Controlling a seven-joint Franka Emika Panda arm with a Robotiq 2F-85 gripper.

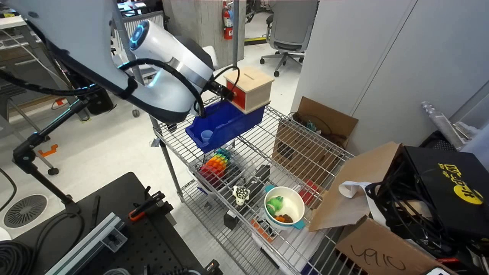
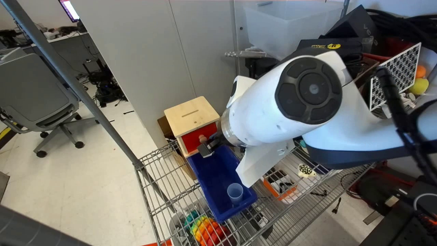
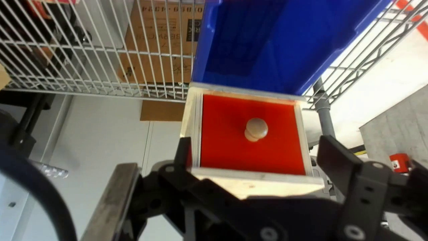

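A pale wooden box (image 1: 255,87) with a slotted top stands at the far end of the blue bin (image 2: 213,176). Its red front (image 3: 224,136) carries a round wooden knob (image 3: 256,128) and looks closed. My gripper is open, its fingertips spread to either side of the knob in the wrist view, touching neither it nor the box as far as shows. In the second exterior view a dark finger (image 2: 206,150) is close to the knob, just before the red front. Inside the bin stands a translucent blue cup (image 2: 235,192).
Box and bin are on a wire shelf (image 1: 293,133). Farther along it are a white bowl (image 1: 297,201) with toys, a spotted toy (image 1: 240,194) and an open cardboard box (image 1: 366,178). A shelf post (image 2: 88,100) rises near the wooden box.
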